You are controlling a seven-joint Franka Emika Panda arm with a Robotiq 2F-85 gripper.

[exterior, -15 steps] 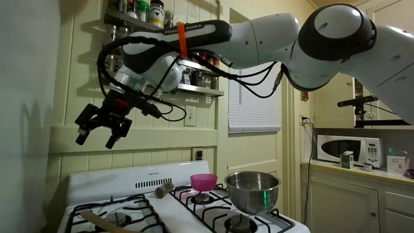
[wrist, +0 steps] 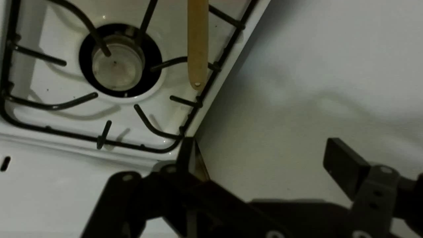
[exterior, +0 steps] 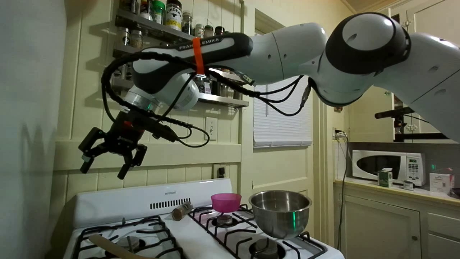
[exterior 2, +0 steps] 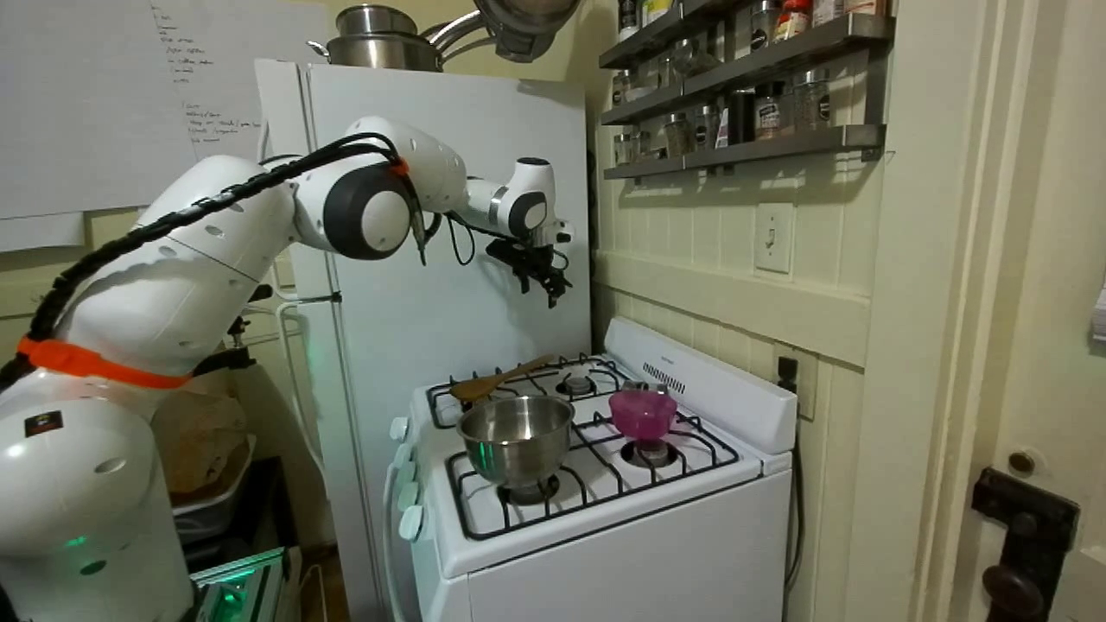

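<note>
My gripper (exterior: 103, 172) is open and empty, hanging high above the left back part of the stove. In the wrist view its two fingers are spread wide, with the stove corner, a burner, the utensil's handle and a pale surface beyond them. A wooden utensil (wrist: 197, 43) lies across the left grate, its holed handle end near the stove's side edge. A pink bowl (exterior: 226, 203) sits on the right back burner. The steel mixing bowl (exterior: 280, 214) rests on the right front burner. Between the grates, a spice jar (exterior: 182, 210) lies on its side near the back panel.
The fridge (exterior 2: 456, 228) stands close along the stove's left side. Shelves of spice jars (exterior 2: 746, 78) hang on the wall behind. The stove's back panel (exterior: 151, 200) rises below my gripper. Air around the gripper is clear.
My gripper has come down a little and shifted slightly left, with its fingers still wide apart. The bowls, jar and utensil have stayed in place.
</note>
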